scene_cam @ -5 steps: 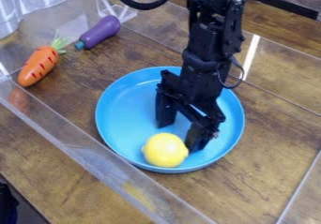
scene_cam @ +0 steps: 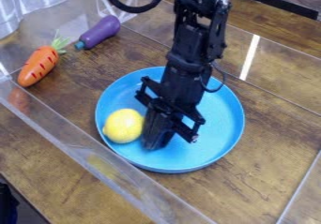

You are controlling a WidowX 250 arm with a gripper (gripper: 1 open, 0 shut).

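Note:
The black arm reaches down from the top centre into a blue round plate [scene_cam: 207, 143]. Its gripper [scene_cam: 157, 125] is low over the plate, just right of a yellow oval object [scene_cam: 123, 126] that lies at the plate's left side. The fingertips are dark and overlapping; nothing shows held between them, and the gripper looks shut.
An orange toy carrot [scene_cam: 39, 64] and a purple eggplant-like toy [scene_cam: 97, 33] lie on the wooden surface at upper left. A clear edge runs along the lower left. The wood right of the plate is bare.
The yellow object has moved left and up across the plate from its bottom middle to the left side. The gripper has shifted left with it.

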